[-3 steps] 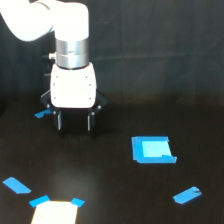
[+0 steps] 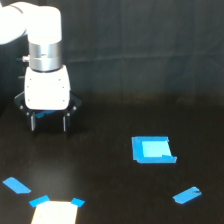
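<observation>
At the upper left, my white gripper [image 2: 50, 123] points down over the dark table. Its two dark fingers stand apart, and nothing shows between them. To the right lies a pale, light-blue square [image 2: 156, 149] framed by blue tape [image 2: 136, 150]. A bright whitish square [image 2: 55, 213] is cut off by the bottom edge of the view. The gripper is well away from both squares.
Blue tape strips lie at the left [image 2: 16, 185] and lower right [image 2: 187, 195], with shorter pieces [image 2: 39, 201] by the bright square. A blue bit [image 2: 44, 113] shows partly behind the gripper. The table's middle is clear. A dark curtain hangs behind.
My gripper has moved left and now covers part of the blue bit behind it. Its fingers are still apart. The squares and the other tape strips have stayed put.
</observation>
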